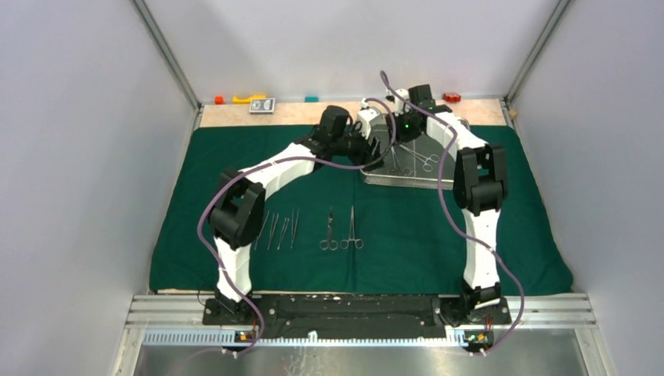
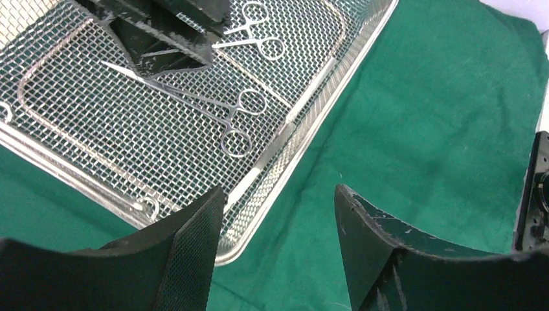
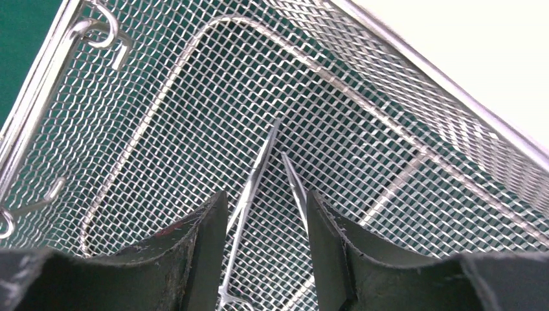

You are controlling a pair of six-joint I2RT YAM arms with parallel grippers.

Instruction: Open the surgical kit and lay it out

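Observation:
The wire mesh tray (image 1: 411, 182) stands at the back right of the green cloth, with several metal instruments in it. In the left wrist view, a ring-handled clamp (image 2: 228, 118), a second ring-handled instrument (image 2: 251, 29) and a long flat handle (image 2: 285, 133) lie on its mesh. My left gripper is part open with nothing between its fingers, over the tray's near left rim. My right gripper stands open above the mesh. Slender instrument tips (image 3: 262, 159) and another pointed tip (image 3: 294, 181) lie beneath and between its fingers in the right wrist view.
On the cloth at front left lie several thin tweezers (image 1: 294, 229), scissors (image 1: 330, 233) and a clamp (image 1: 352, 233). The left front cloth is partly covered by my left arm, the cloth's right front by my right arm. Both grippers are close together over the tray.

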